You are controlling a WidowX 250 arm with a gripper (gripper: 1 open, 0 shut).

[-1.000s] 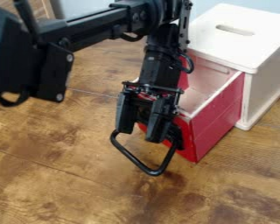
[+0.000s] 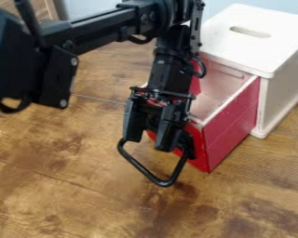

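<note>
My gripper (image 2: 158, 130) hangs from the black arm in the middle of the view, pointing down at the front of a red open drawer or box (image 2: 226, 132). A black U-shaped handle (image 2: 152, 175) sticks out at the gripper's lower end, in front of the red front panel. The fingers are dark and overlap the handle, so I cannot tell whether they are shut on it. The drawer's pale inside shows behind the gripper.
A white wooden stool-like box (image 2: 268, 60) with a slot in its top stands behind the red drawer at the right. Bare wooden floor (image 2: 64, 186) lies to the left and in front.
</note>
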